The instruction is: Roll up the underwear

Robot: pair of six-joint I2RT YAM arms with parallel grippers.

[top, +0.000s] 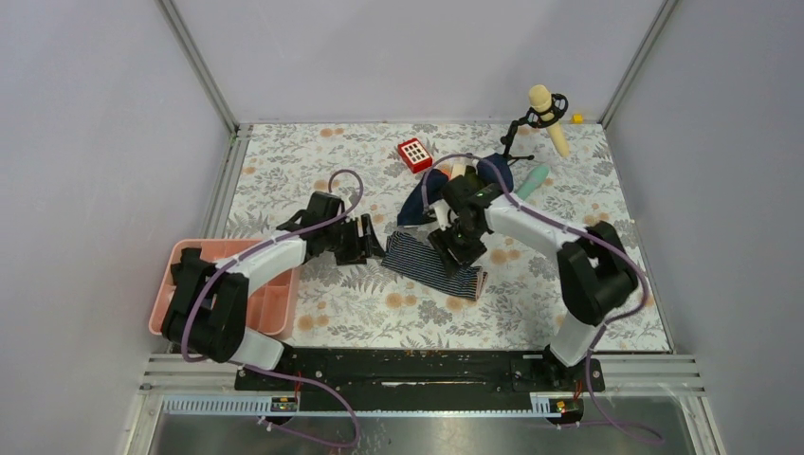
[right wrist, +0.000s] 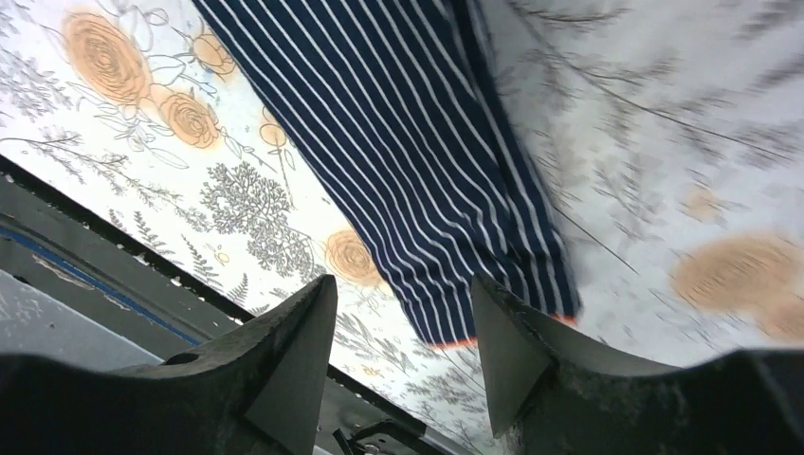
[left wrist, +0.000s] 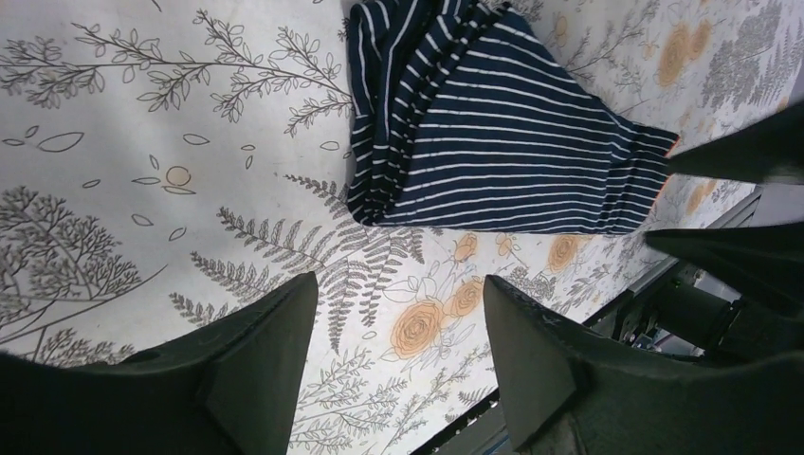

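Note:
The dark navy underwear with white stripes [top: 422, 264] lies folded into a flat strip, slanting down to the right in the top view. Its left end is bunched into a ridge of folds [left wrist: 384, 123]; an orange edge [right wrist: 455, 342] shows at the right end. My left gripper [top: 372, 248] is open at the strip's left end, nothing between its fingers. Over the right half hangs my right gripper, its fingers [right wrist: 507, 336] apart above the right end. No cloth is visibly pinched between them.
Behind the strip lie a dark blue cloth pile [top: 417, 201] and a red box [top: 414, 154]. A lamp-like stand [top: 517, 133] is at the back right, and a pink bin [top: 275, 308] at the left. The front of the table is clear.

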